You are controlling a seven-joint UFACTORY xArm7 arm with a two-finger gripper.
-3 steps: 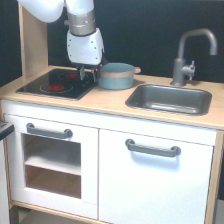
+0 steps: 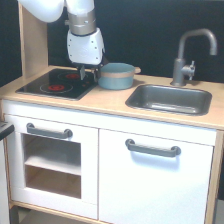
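Observation:
A blue-grey pot stands upright on the wooden counter, between the black stovetop and the sink. Its right handle is brown; the left side lies close to my gripper, which points down from the white arm. The dark fingers are small against the dark wall, so whether they are apart, or touch the pot's left handle, cannot be made out. Behind and beside the gripper lies the stovetop, with reddish burner rings and nothing standing on it.
A metal sink with a grey faucet fills the right side of the counter. Below are a white cabinet door with a dark handle and an oven front with a similar handle.

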